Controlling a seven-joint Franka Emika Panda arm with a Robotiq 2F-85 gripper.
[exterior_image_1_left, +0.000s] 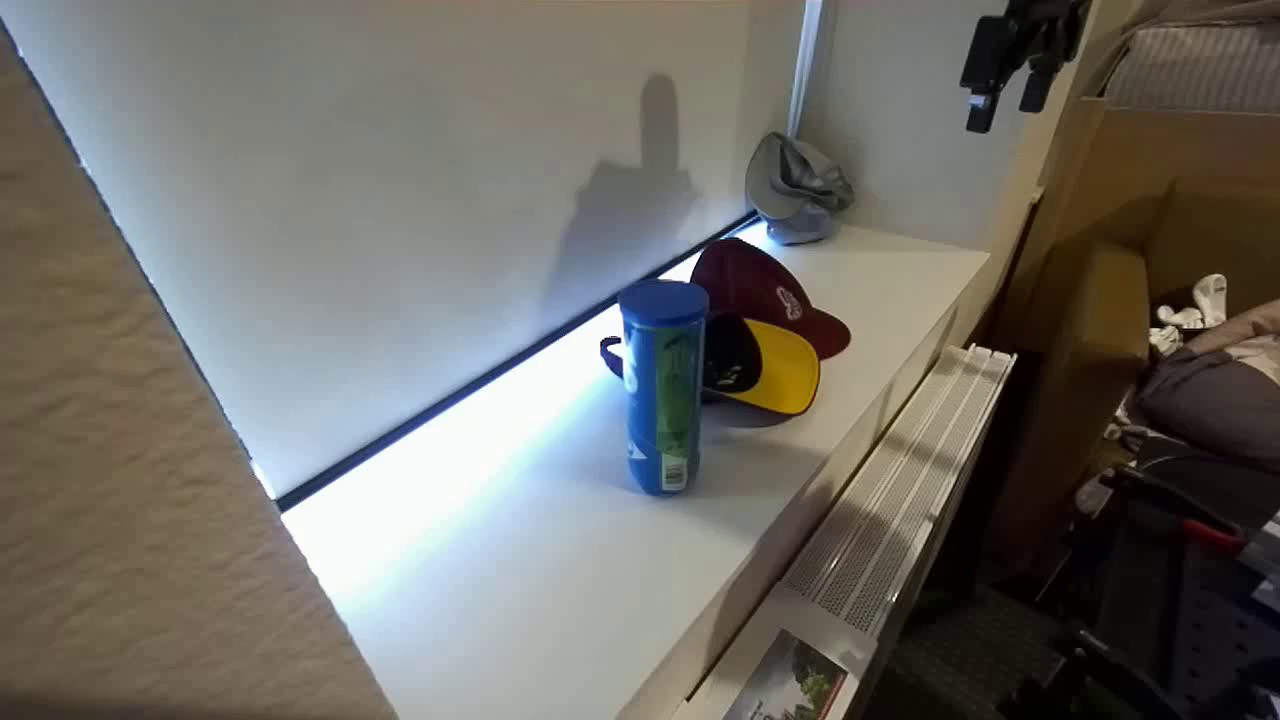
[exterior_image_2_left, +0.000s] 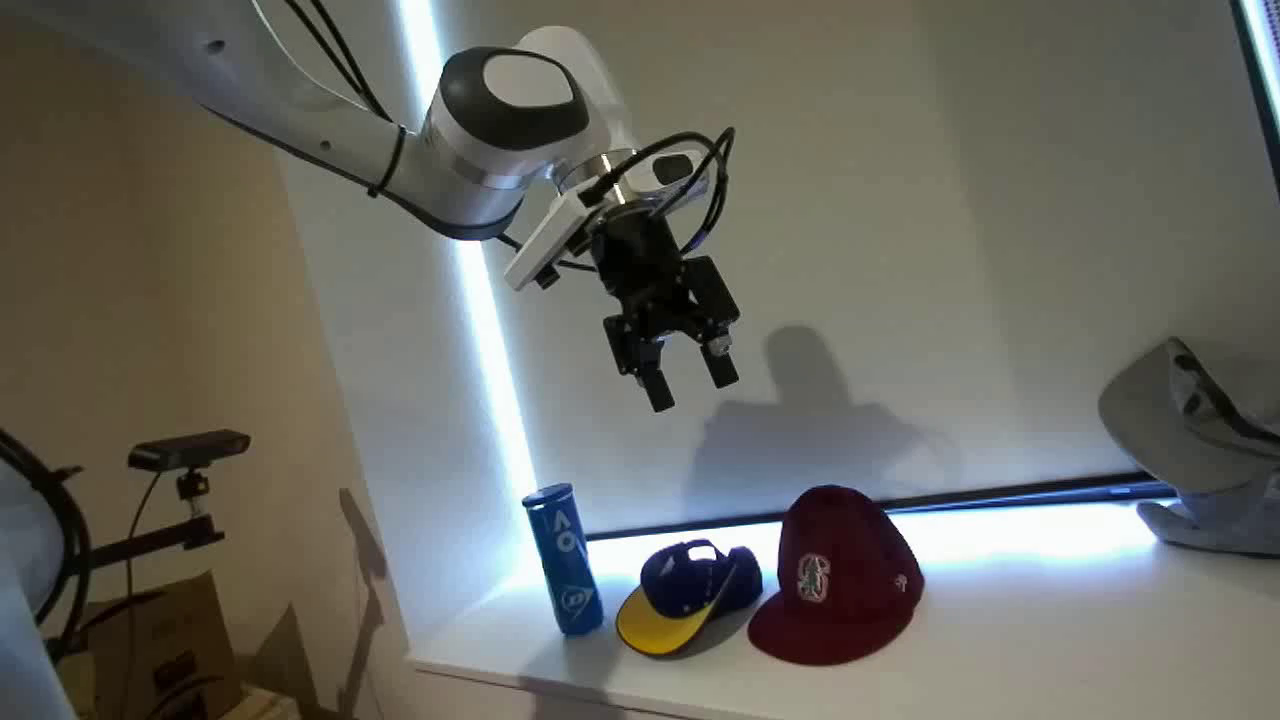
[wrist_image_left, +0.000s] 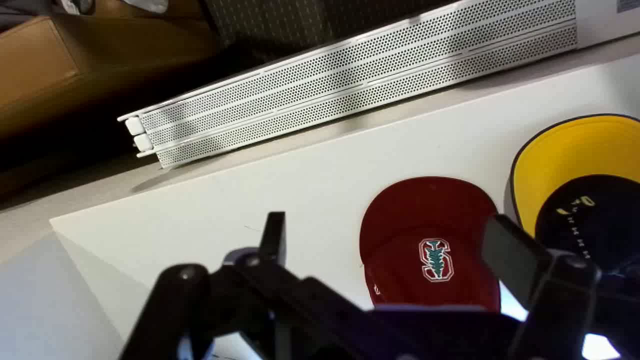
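My gripper hangs in the air above the white ledge, fingers open and empty. In exterior view 2 a maroon cap with a crest on its front sits upright on the ledge, lower than the gripper and to its right. Left of it a navy cap with a yellow brim rests tilted, and beyond that stands a blue tube. Seen from the wrist, the maroon cap lies below the gap between the fingers, toward the right finger. A crumpled grey cap is at the ledge's far end in exterior view 1.
A perforated white radiator runs along the ledge's front side, with a drop beyond it. Behind the ledge rises a pale wall or panel. Bare ledge lies between the maroon cap and the grey cap.
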